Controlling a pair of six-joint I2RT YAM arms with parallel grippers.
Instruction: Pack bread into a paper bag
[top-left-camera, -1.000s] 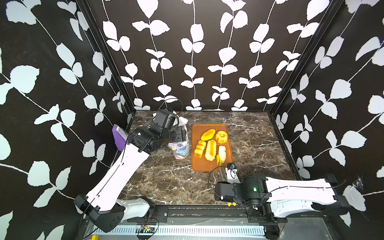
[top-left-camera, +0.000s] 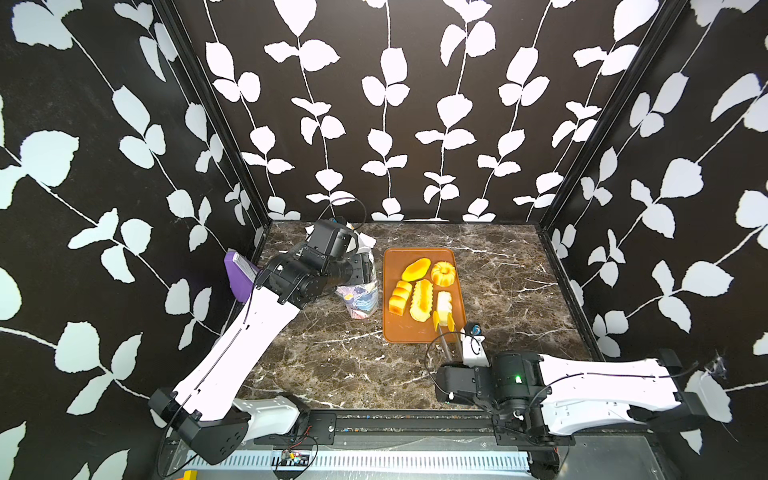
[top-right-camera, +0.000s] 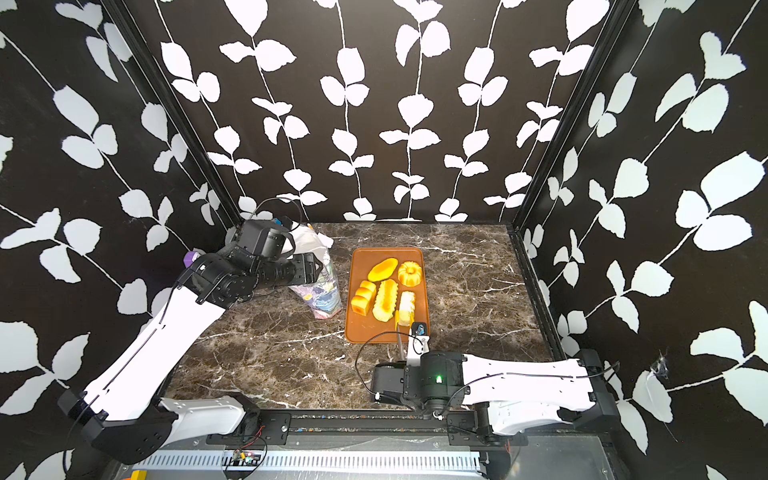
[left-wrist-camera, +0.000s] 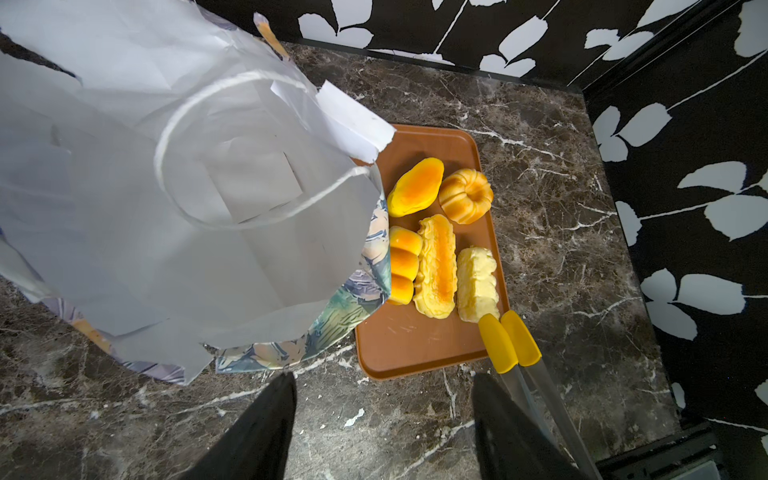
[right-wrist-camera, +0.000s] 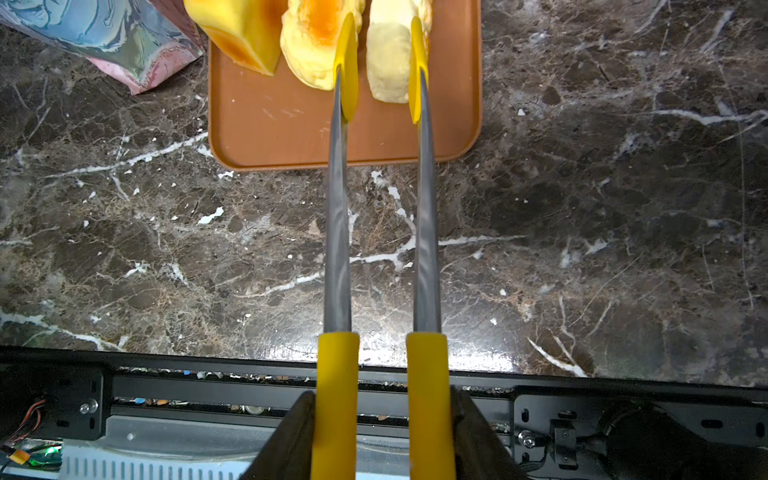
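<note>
In the left wrist view the paper bag (left-wrist-camera: 128, 240) gapes open, its white inside showing and no bread visible in it. My left gripper is open beside the bag, fingers apart and empty. Yellow-tipped tongs (right-wrist-camera: 337, 232) are in my right gripper, which is shut on their handles. The tongs' spread tips stand on either side of the near end of a pale bun (right-wrist-camera: 389, 64), close to it; contact is unclear. Also on the brown tray (top-left-camera: 408, 334) lie a ridged long loaf (top-left-camera: 421, 300), segmented bread (top-left-camera: 400, 297), an oval bun (top-left-camera: 416, 269) and a round bun (top-left-camera: 442, 273).
A purple object (top-left-camera: 240, 274) is at the left wall, partly behind the left arm. The marble counter (top-left-camera: 512, 280) right of the tray is clear. The bag stands close to the tray's left edge.
My right gripper and the tongs have shifted slightly right. The tongs' tips have spread from close together to around the pale bun's near end. The left arm looks still.
</note>
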